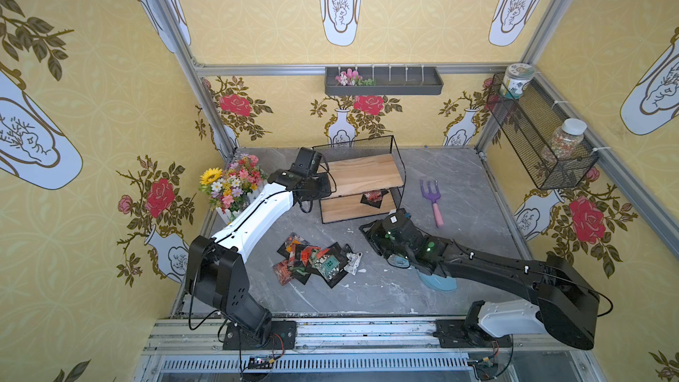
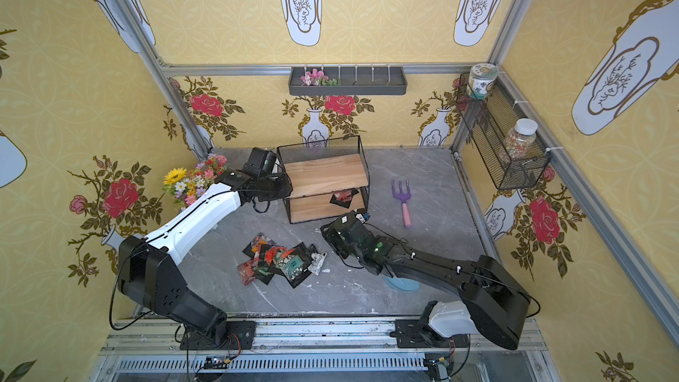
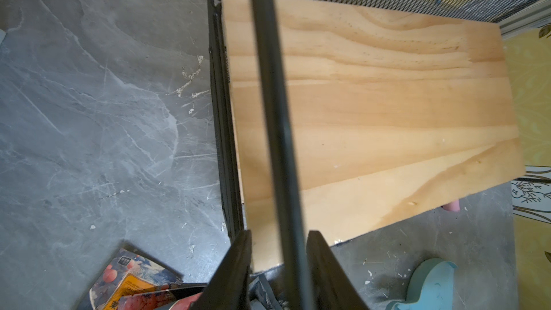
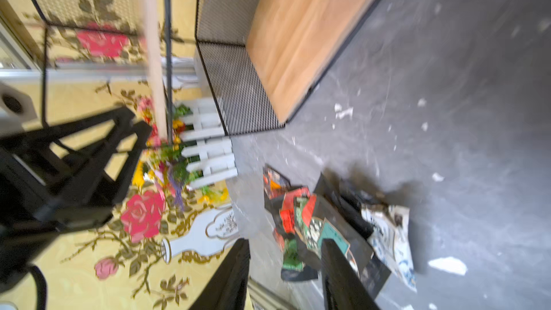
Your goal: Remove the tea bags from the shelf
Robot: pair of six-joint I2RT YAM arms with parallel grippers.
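The shelf is a black wire frame with two wooden boards, the upper board [image 1: 364, 173] hanging over the lower board [image 1: 343, 208]. A dark tea bag with a red print [image 1: 373, 198] lies on the lower board's right part. Several other tea bags [image 1: 311, 260] form a loose pile on the table in front of the shelf. At the shelf's left side, my left gripper has its fingers parted around a black frame bar [image 3: 275, 103]. My right gripper is open and empty, above the table near the shelf's front right.
Flowers in a white picket planter [image 1: 233, 187] stand left of the shelf. To the right lies a purple fork [image 1: 433, 201], and a light-blue object [image 1: 440, 281] sits partly under the right arm. A wire basket with jars [image 1: 541, 131] hangs on the right wall.
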